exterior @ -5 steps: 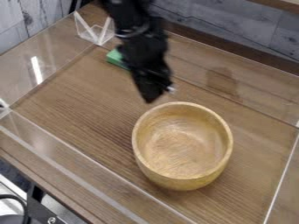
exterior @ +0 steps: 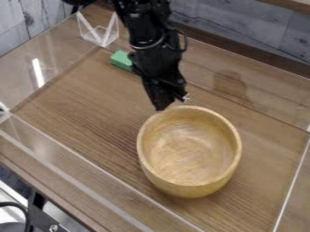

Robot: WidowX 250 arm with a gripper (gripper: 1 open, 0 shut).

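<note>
My black gripper (exterior: 160,100) hangs over the middle of the wooden table (exterior: 72,127), tilted downward, just above and behind the rim of a round yellow-beige bowl (exterior: 188,154). The bowl is empty. Whether the fingers are open or shut is hard to make out. A small green object (exterior: 122,60) lies behind the arm at its left.
A clear plastic or wire item (exterior: 97,23) stands at the back left. The table's left and right sides are clear, with a wooden wall along the back right.
The arm was blurred a second ago and is now sharper. The bowl stays in place.
</note>
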